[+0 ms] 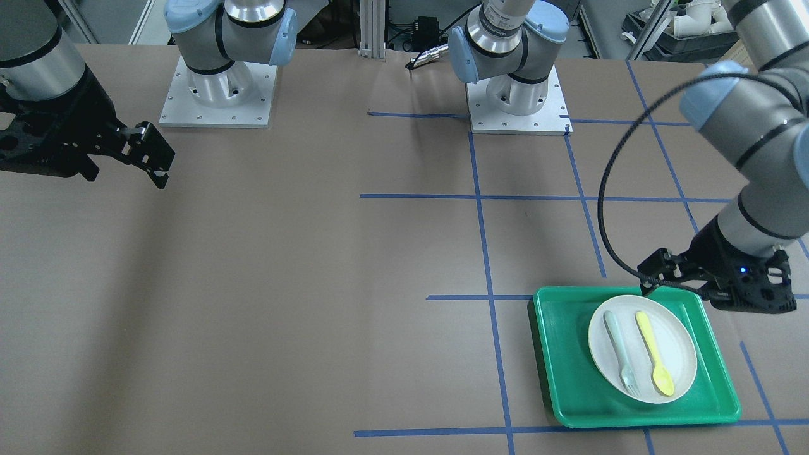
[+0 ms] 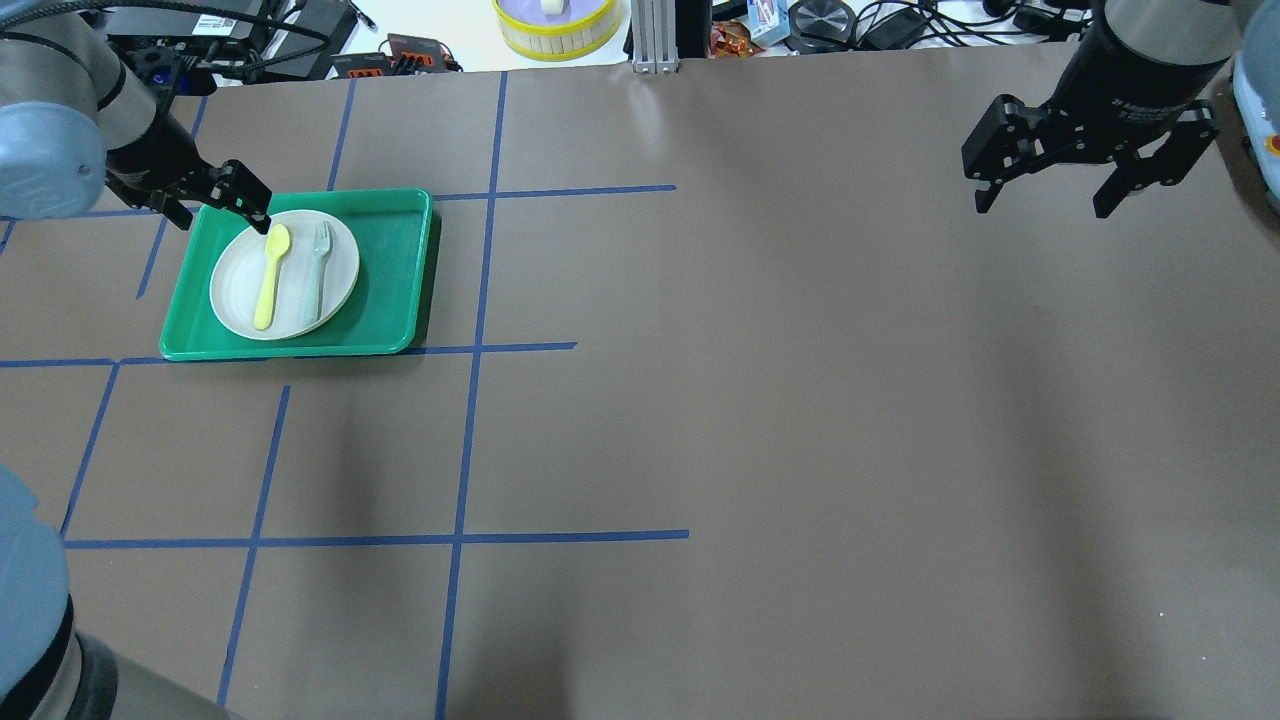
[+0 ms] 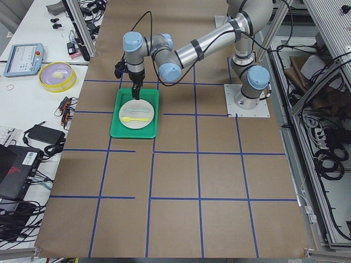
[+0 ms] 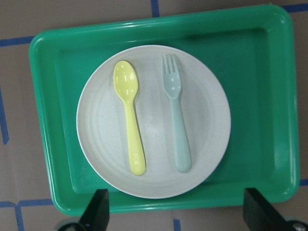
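Observation:
A green tray (image 1: 561, 379) holds a white plate (image 4: 154, 183) with a yellow spoon (image 4: 133, 137) and a pale mint fork (image 4: 178, 134) lying side by side, apart from each other. My gripper is above the tray, open, with nothing between its fingers. In the top view the gripper (image 2: 226, 218) hovers over the tray's back edge; in the front view it hangs just above the plate's far side.
Other arms stand idle around the table, one with a black gripper (image 2: 1074, 162) at the top right of the top view. The taped table (image 2: 744, 420) is clear around the tray. Cables and equipment crowd the edges beyond it.

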